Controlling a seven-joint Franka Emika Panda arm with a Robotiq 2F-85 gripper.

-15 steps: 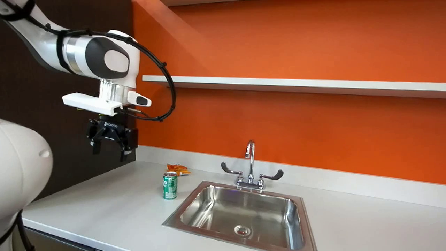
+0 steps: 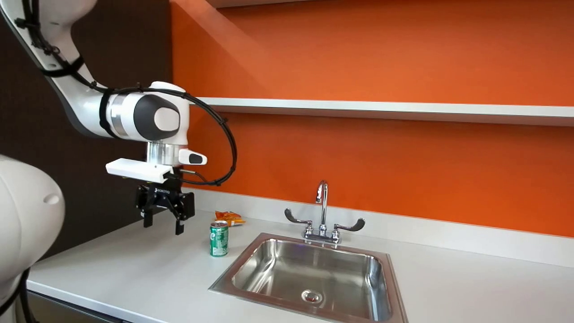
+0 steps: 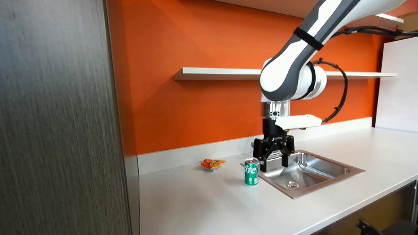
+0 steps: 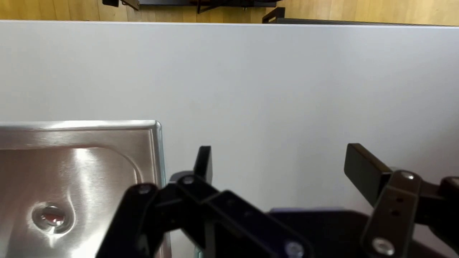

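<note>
My gripper [image 2: 163, 228] stands open above the counter, nothing between its fingers. In exterior view 1 it hangs to the left of a green soda can [image 2: 219, 240], apart from it and higher. The can [image 3: 251, 172] stands upright on the counter, left of the sink; in exterior view 2 the gripper [image 3: 275, 166] appears just to its right. Behind the can lies a crumpled orange snack bag [image 3: 212, 164], near the back wall. Between the spread fingertips in the wrist view, only bare counter shows; I cannot make out the can or the bag there.
A steel sink [image 2: 248, 290] is set into the white counter [image 2: 123, 269], with a faucet [image 2: 323, 210] behind it. Above runs a white wall shelf [image 2: 387, 105]. A dark panel [image 3: 62, 117] closes off the bag's end of the counter. Counter left of the can is clear.
The arm has come down and, in exterior view 1, moved to the right, bringing the open gripper lower. The can and snack bag have stayed where they were.
</note>
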